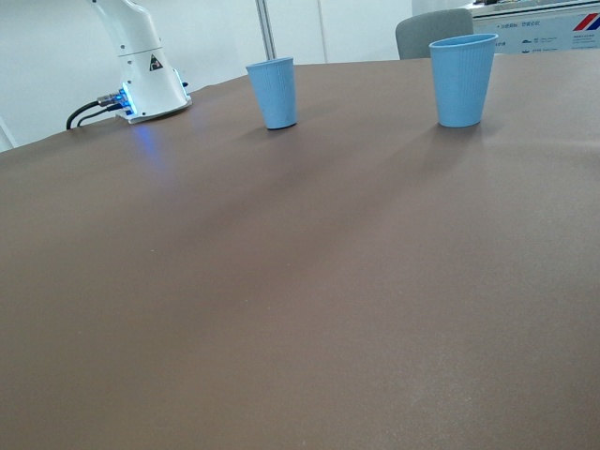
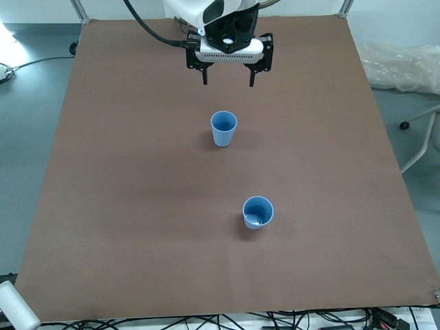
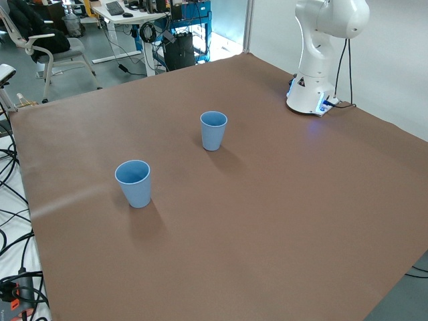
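In the camera left view the gripper [image 2: 228, 77] hangs over the far end of the brown table [image 2: 137, 206], fingers apart with nothing between them. Below it stands an upright light blue cup [image 2: 223, 134]; a second blue cup [image 2: 258, 218] stands nearer the front, slightly right. Both look empty. In the top view two blue cups, stand upright and apart. In the right view they show as cups [image 3: 134, 187]; the gripper is out of frame there.
The white arm base [image 3: 311, 97] stands at a table edge. Cables [image 2: 309, 320] run along another edge, outside the brown surface. The rest of the tabletop is bare.
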